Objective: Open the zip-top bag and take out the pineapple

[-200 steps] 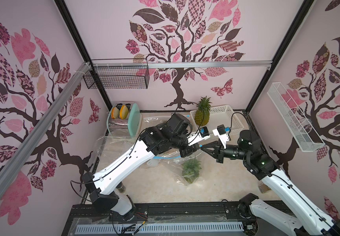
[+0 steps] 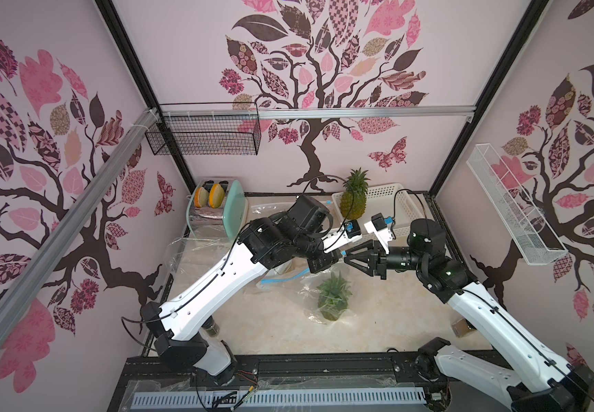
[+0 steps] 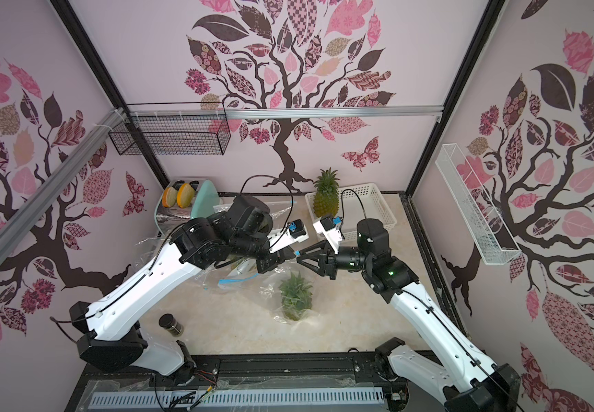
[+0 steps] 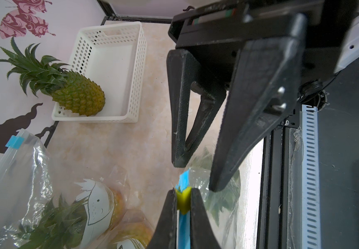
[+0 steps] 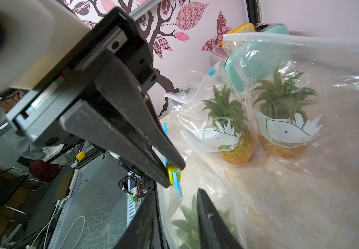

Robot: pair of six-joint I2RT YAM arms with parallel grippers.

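Note:
The zip top bag (image 5: 229, 215) rests on the table with its zip end held up, a pineapple (image 3: 297, 296) inside with its green leaves showing through the plastic. My left gripper is shut on the end of the bag's blue zip strip (image 5: 177, 182), where a small yellow piece shows between its fingertips. Close by, my right gripper stands open, its two fingers spread just beyond the zip end. The right wrist view shows bag plastic behind that gap; nothing is clearly gripped there. From above, the two grippers nearly meet over the bag.
Two more bagged pineapples (image 5: 285, 120) stand to the left on the table. A bare pineapple (image 2: 353, 199) leans in the white basket (image 2: 406, 195) at the back. A green toaster (image 2: 235, 216) is at the back left; a small jar stands on the front right of the table.
Both grippers have shifted a little to the left together, still close to each other. The pineapple inside the bag has stayed in almost the same place.

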